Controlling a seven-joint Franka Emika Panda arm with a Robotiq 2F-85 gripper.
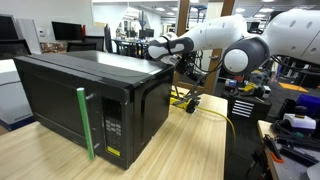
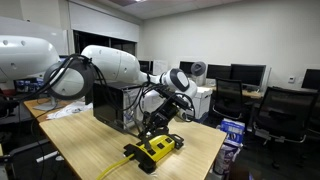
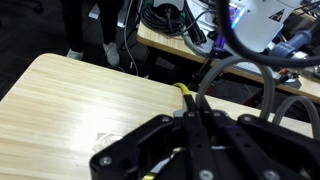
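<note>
A yellow object with black parts lies on the wooden table, a yellow cord trailing from it. Over it, my gripper reaches down, and its fingers appear shut on the yellow object, though the contact is small and dark. In exterior view 1, the gripper is low behind the microwave's corner, near yellow patches. The wrist view shows only a yellow bit beyond dark gripper hardware, which hides the fingertips.
The black microwave with a green strip on its door edge stands beside the arm. Bare tabletop extends right of the yellow object. Office chairs stand beyond the table.
</note>
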